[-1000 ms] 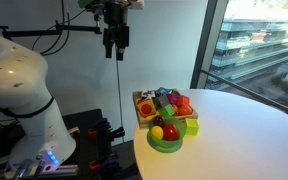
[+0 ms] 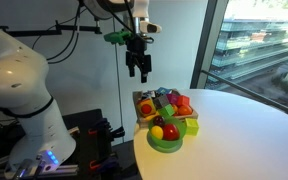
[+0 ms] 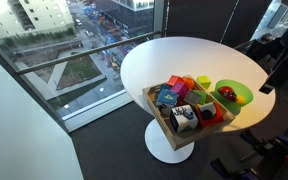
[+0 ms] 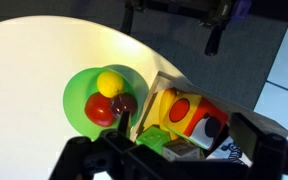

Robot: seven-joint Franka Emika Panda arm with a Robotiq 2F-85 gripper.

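Note:
My gripper hangs open above the near side of the tray, nothing between its fingers. In the wrist view, dark fingers stand apart over the tray. A green bowl on the white table holds a yellow round item, a red one and a dark red one. Beside it, a wooden tray is filled with several coloured blocks and boxes, among them a red-and-yellow item. A yellow-green block lies near bowl and tray. The fingers hide part of the tray's contents in the wrist view.
The white round table is clear on the side away from the arm. Large windows stand behind it. Dark base parts of the robot's stand lie close to the table's edge.
My gripper has moved to the right and lower in exterior view 1, closer to the tray. The bowl, tray and blocks have not moved.

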